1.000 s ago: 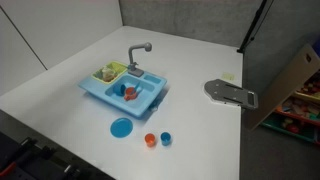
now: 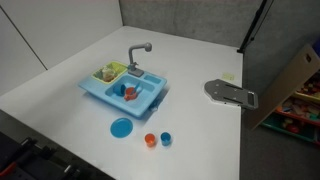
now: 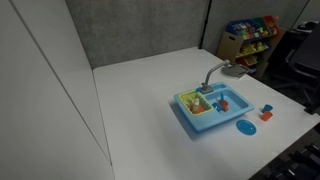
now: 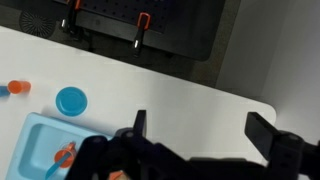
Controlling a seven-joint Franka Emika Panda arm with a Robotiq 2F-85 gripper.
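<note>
My gripper stands open over a bare stretch of the white table, its dark fingers wide apart with nothing between them. A blue toy sink (image 2: 146,96) sits on the table with a grey faucet (image 2: 139,54) at its back. In its basin lie small red and blue pieces (image 2: 130,92), and a yellow-green rack (image 2: 109,73) occupies its left side. In front of the sink lies a flat blue plate (image 2: 122,128). An orange cup (image 2: 150,140) and a blue cup (image 2: 166,139) stand side by side to the plate's right.
A grey flat object (image 2: 230,94) lies toward the table's right side, near a small yellowish square (image 2: 228,76). Shelves with colourful bins (image 3: 250,38) stand beyond the table. Much of the white tabletop (image 3: 140,120) is bare.
A dark part shows at the bottom left edge of exterior view 1. The sink, plate and cups have stayed in place.
</note>
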